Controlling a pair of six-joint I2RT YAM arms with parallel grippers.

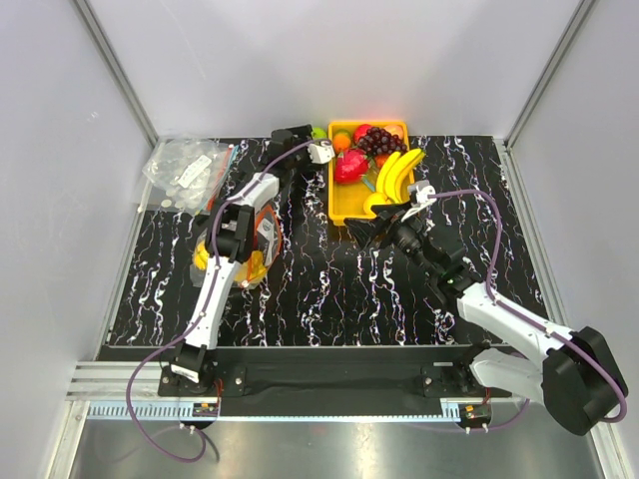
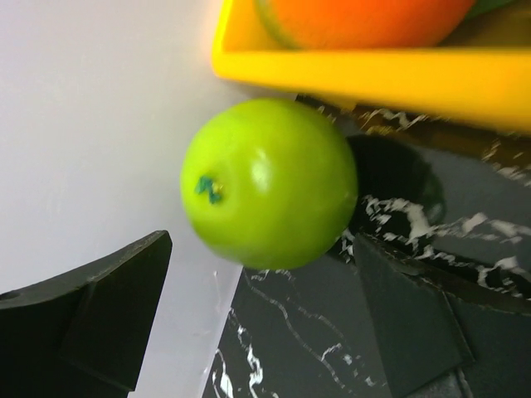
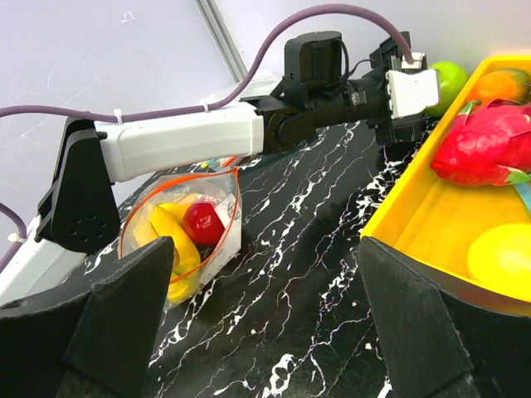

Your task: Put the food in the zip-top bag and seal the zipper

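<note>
A green apple rests against the back wall just left of the yellow bin; my left gripper is open right at it, fingers on either side below it. The open zip bag on the left holds yellow bananas and a red fruit, partly hidden by the left arm in the top view. My right gripper stands open at the bin's front-left corner, nothing between its fingers.
The bin holds dragon fruit, grapes, bananas and other fruit. Flat plastic bags lie back left. The front middle of the table is clear.
</note>
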